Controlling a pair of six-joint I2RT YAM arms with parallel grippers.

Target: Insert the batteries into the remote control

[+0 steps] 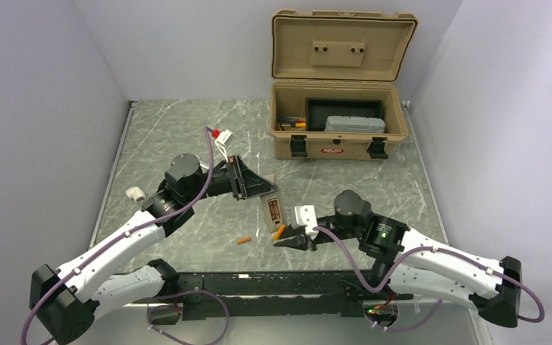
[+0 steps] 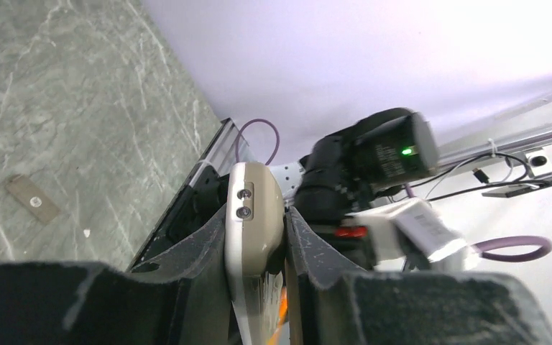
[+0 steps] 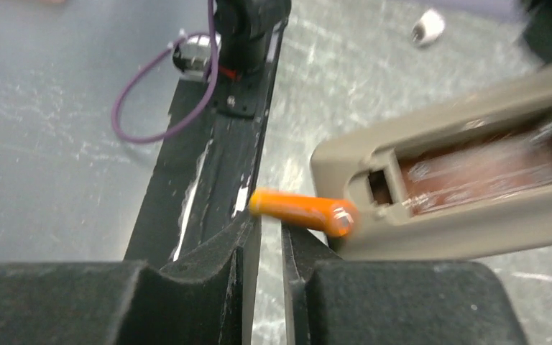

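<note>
My left gripper is shut on the beige remote control, which stands on end between its fingers in the left wrist view. The battery bay faces my right gripper, with brown showing inside, blurred in the right wrist view. An orange battery is loose just beyond my right gripper's fingertips, just outside the near end of the bay. Another orange battery lies loose on the table to the left of the remote.
An open tan toolbox stands at the back right. A white fitting lies at the left. The table is clear at back left.
</note>
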